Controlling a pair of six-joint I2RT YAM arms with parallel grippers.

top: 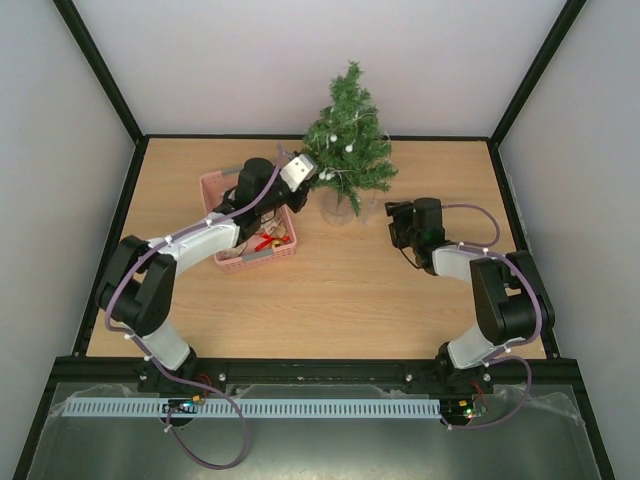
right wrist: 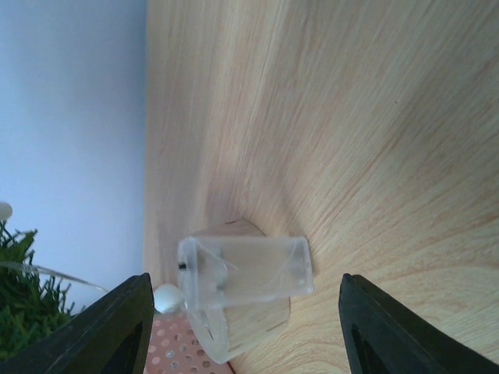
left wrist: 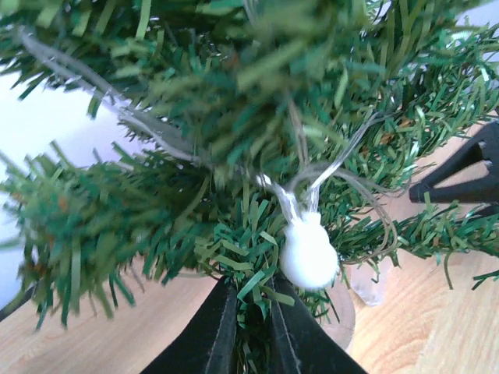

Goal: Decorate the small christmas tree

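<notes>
The small green Christmas tree [top: 350, 130], with small white balls on a clear wire, stands at the back on a round base [top: 337, 207]. On its left side my left gripper [top: 305, 178] is shut on a branch tip [left wrist: 253, 300]; green needles pass between its fingers. A white ball [left wrist: 308, 253] hangs close by. My right gripper is part open and low over the table, right of the tree. A clear plastic box [right wrist: 257, 269] lies ahead, between its fingers in the right wrist view but apart from them.
A pink basket [top: 222, 262] stands to the left beneath the left arm, with a red ribbon [top: 268, 241] and other decorations inside. The front middle of the wooden table [top: 330, 300] is clear. A wall rises behind the tree.
</notes>
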